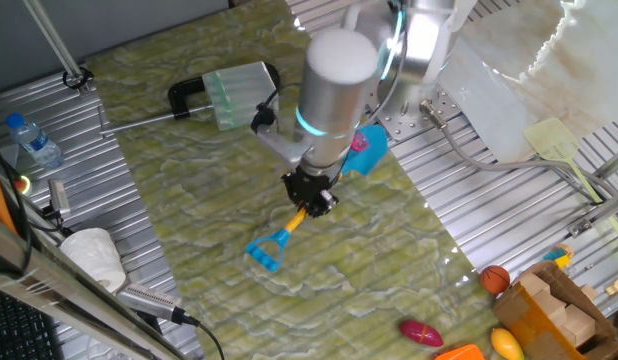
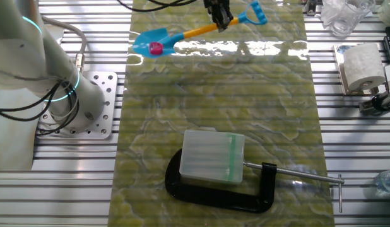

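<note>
A toy shovel with a blue scoop (image 2: 149,44), yellow shaft (image 2: 200,30) and blue D-shaped handle (image 2: 253,14) is held by my gripper (image 2: 220,25), which is shut around the shaft near the handle. A pink-red object (image 2: 156,48) shows on the scoop. In exterior view 1 the gripper (image 1: 309,198) hangs over the green mat, with the handle (image 1: 269,250) sticking out toward the front left and the scoop (image 1: 367,150) partly hidden behind the arm. The height of the shovel above the mat is hard to judge.
A black clamp (image 2: 220,197) with a translucent box (image 2: 211,156) lies on the mat (image 2: 151,107). A cardboard box (image 1: 549,315), a basketball toy (image 1: 494,279) and a purple toy (image 1: 421,333) stand at the front right. The mat's middle front is clear.
</note>
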